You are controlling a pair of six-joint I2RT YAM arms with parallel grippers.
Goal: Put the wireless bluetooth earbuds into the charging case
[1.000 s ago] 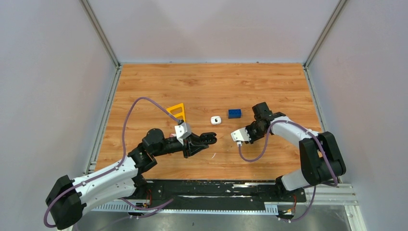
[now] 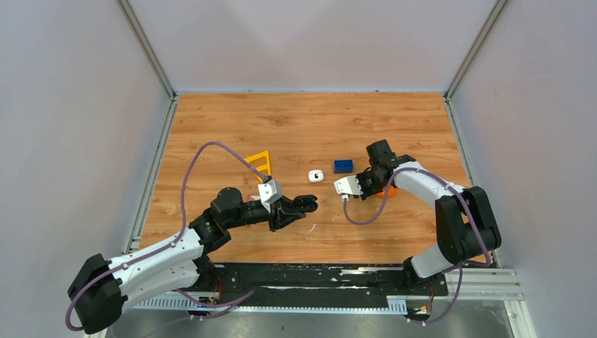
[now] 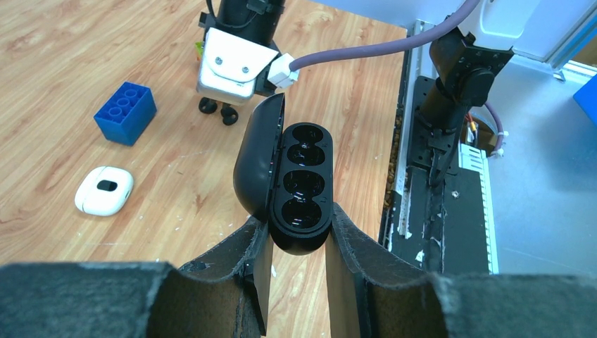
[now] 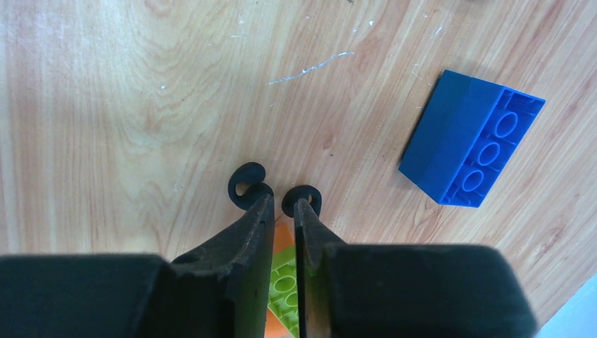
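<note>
The black charging case point(image 3: 303, 183), lid raised and hollow wells facing the camera, is gripped at its lower end by my left gripper, which is shut on it above the table. Two small black earbuds show side by side in the right wrist view: the left earbud point(image 4: 250, 186) just past one fingertip, the right earbud point(image 4: 303, 197) partly behind the other. My right gripper has its fingers close together, a narrow gap between them. Through that gap only bricks on the table show; whether either earbud touches the fingers is unclear.
A blue brick point(image 4: 472, 141) lies near the right gripper, and orange and green bricks point(image 4: 284, 285) lie below it. A white case point(image 2: 316, 176) and a yellow triangle point(image 2: 260, 165) rest on the wooden table. The table's back half is clear.
My right arm has shifted slightly toward the back of the table, its wrist moving a little up and left in the top view. The left arm and the black case stay put.
</note>
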